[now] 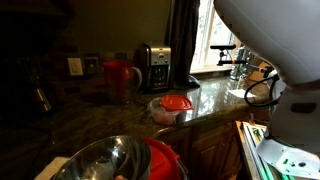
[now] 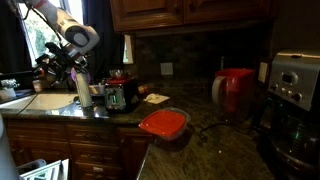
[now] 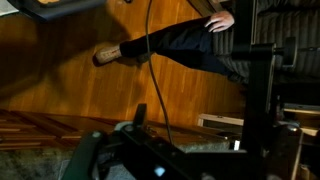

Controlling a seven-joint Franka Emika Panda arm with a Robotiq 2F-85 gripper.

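Note:
In the wrist view my gripper looks open, its two dark fingers (image 3: 137, 142) standing well apart. Only wood floor and a person show beyond the gap, and I see nothing held. In exterior view 2 the arm (image 2: 76, 40) is raised at the far left, before the window, away from the counter things. A clear bowl (image 2: 176, 132) with a red lid (image 2: 164, 123) rests on the dark counter (image 2: 215, 155). In exterior view 1 a metal bowl (image 1: 100, 160) sits beside a red container (image 1: 162, 160) at the near edge, partly cut off.
A red pitcher (image 1: 119, 80) and a toaster (image 1: 156, 66) stand along the back wall. A person's leg (image 3: 175, 40) and foot (image 3: 107, 55) are on the floor below, near a hanging black cable (image 3: 150, 55). Counter around the lidded bowl is mostly clear.

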